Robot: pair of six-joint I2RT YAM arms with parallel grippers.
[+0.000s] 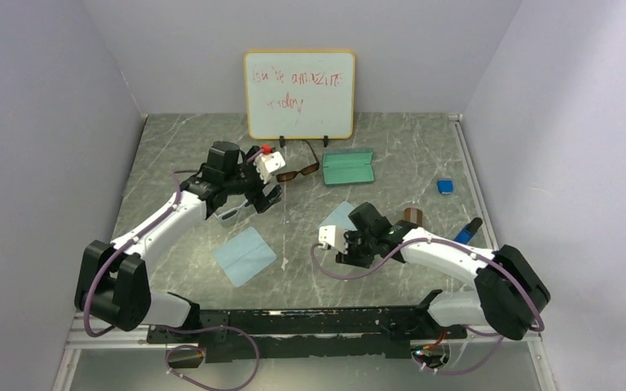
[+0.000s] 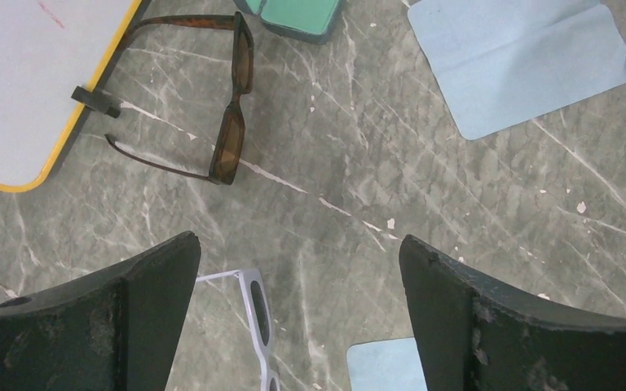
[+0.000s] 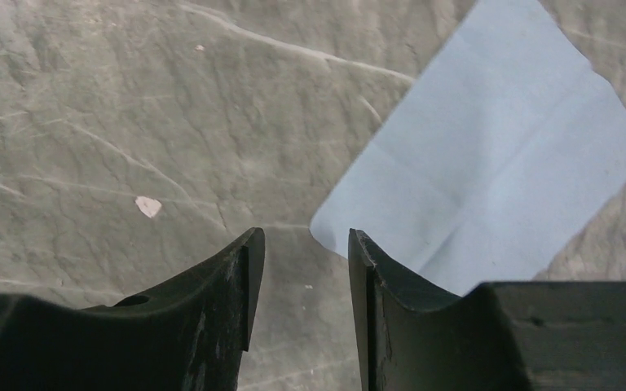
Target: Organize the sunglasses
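Dark brown sunglasses [image 1: 297, 174] lie with temples unfolded below the whiteboard, beside an open green case [image 1: 347, 167]. White-framed sunglasses [image 2: 256, 309] lie partly under my left gripper [image 1: 271, 195], which hangs open above the table with nothing between its fingers. My right gripper [image 1: 346, 255] is low at centre right, fingers part open and empty, beside a light blue cloth [image 3: 481, 163]. A second blue cloth [image 1: 244, 257] lies at front left.
A whiteboard [image 1: 299, 94] stands at the back. At the right lie a small blue box [image 1: 445, 186], a brown cylindrical case [image 1: 412, 216] and a blue-and-black object [image 1: 468, 230]. The front middle of the table is mostly clear.
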